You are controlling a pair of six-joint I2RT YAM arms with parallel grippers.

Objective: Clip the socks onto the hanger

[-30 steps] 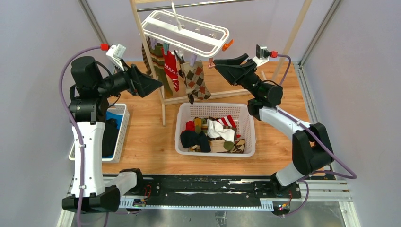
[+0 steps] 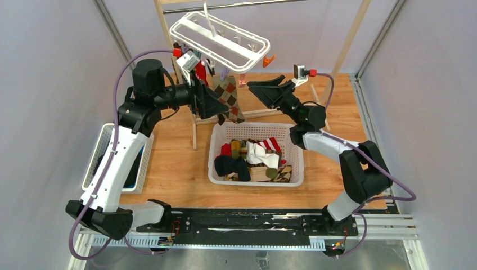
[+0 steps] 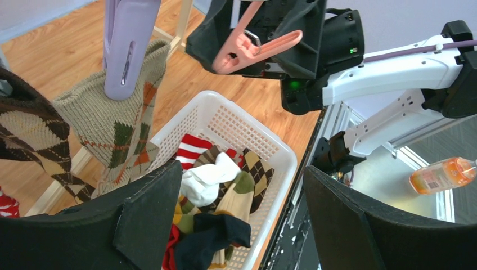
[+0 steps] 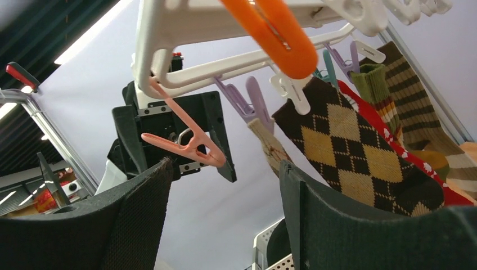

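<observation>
The white hanger has several socks clipped below it, including a brown-and-tan argyle sock, large in the right wrist view. A pink clip hangs at the hanger's near corner with no sock in it. In the top view my left gripper is in front of the argyle sock; its fingers stand wide apart and empty in the left wrist view. Close to the pink clip, my right gripper is open, with a gap between its fingers. A lilac clip holds a sock in the left wrist view.
A white basket of mixed socks sits below the hanger. Another white basket stands at the left. An orange clip sits on the hanger's right end. The wooden floor between the baskets is bare.
My left gripper has moved right from the open space to the hanging socks. The right gripper shifted left a little. The hanger swung slightly.
</observation>
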